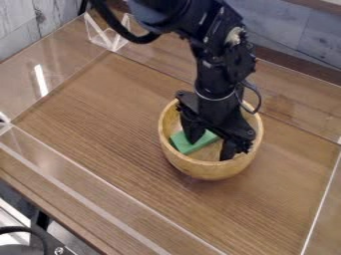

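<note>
My black gripper reaches down into a wooden bowl right of centre, its fingers on either side near a green block lying in the bowl. The block is partly hidden by the fingers, and I cannot tell whether they touch it.
The wooden table has clear room to the left and in front of the bowl. Pale walls or rims bound it at the back and sides. A clear plastic piece is at the back left, and a black cable at the lower left.
</note>
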